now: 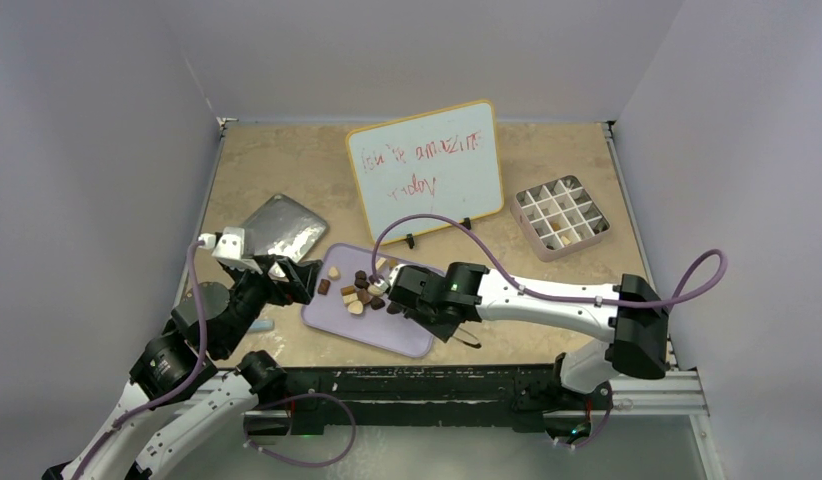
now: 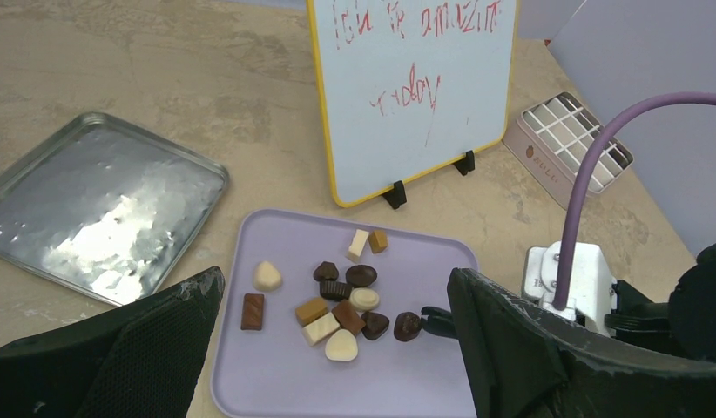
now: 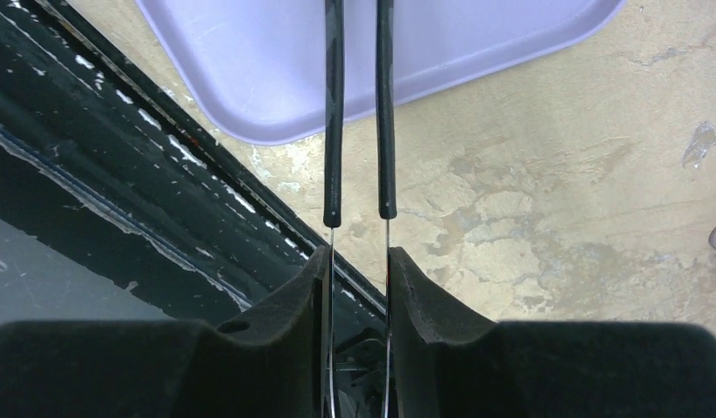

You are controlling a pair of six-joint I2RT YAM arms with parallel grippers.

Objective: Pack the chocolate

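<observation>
Assorted chocolates (image 2: 320,326) in white, tan and dark brown lie loose on the lavender tray (image 2: 259,383). A pink box (image 1: 557,248) with a white grid stands at the right, a few pieces inside. My left gripper is open above the tray's left side, nothing between its fingers. My right gripper reaches over the tray's right part. In the right wrist view it holds metal tongs whose long black-tipped arms (image 3: 334,131) are a small gap apart, tips out of frame.
A whiteboard (image 1: 424,170) on black feet stands behind the tray. A metal tray (image 1: 284,220) lies at the back left. Bare table lies between the lavender tray and the pink box. Grey walls bound the table.
</observation>
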